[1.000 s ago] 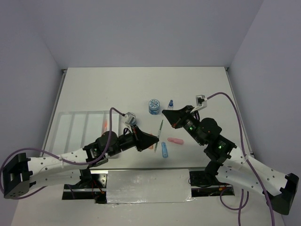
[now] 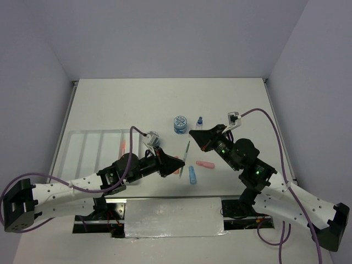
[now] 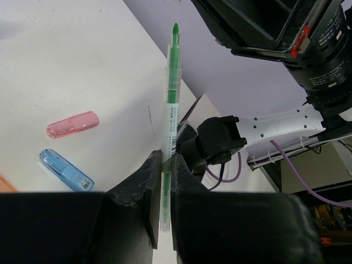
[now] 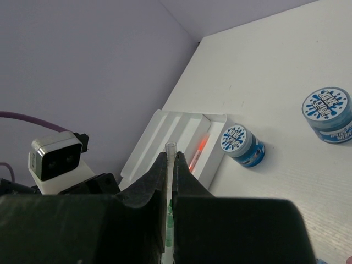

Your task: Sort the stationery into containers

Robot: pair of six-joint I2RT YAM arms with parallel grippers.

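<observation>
A slim green marker (image 3: 172, 82) stands uncapped with its green tip up, and my left gripper is shut on its barrel. Between the fingers of my right gripper, which is shut, a clear cap-like piece (image 4: 171, 149) sticks out. Seen from the top, the right gripper (image 2: 192, 133) is just beyond the marker's tip, with a small gap. A pink piece (image 2: 205, 164) and a blue piece (image 2: 192, 175) lie on the table; an orange one (image 3: 5, 186) shows at the left wrist view's edge. The white tray (image 2: 91, 132) holds an orange-red pen (image 4: 201, 147).
Two blue-labelled jars (image 2: 180, 125) stand behind the grippers, one partly hidden by the left arm. A small blue-topped bottle (image 2: 199, 122) is beside them. The table's back (image 2: 165, 93) is clear.
My left gripper and the marker have shifted slightly left. The right gripper has barely moved. Both hold the same pieces.
</observation>
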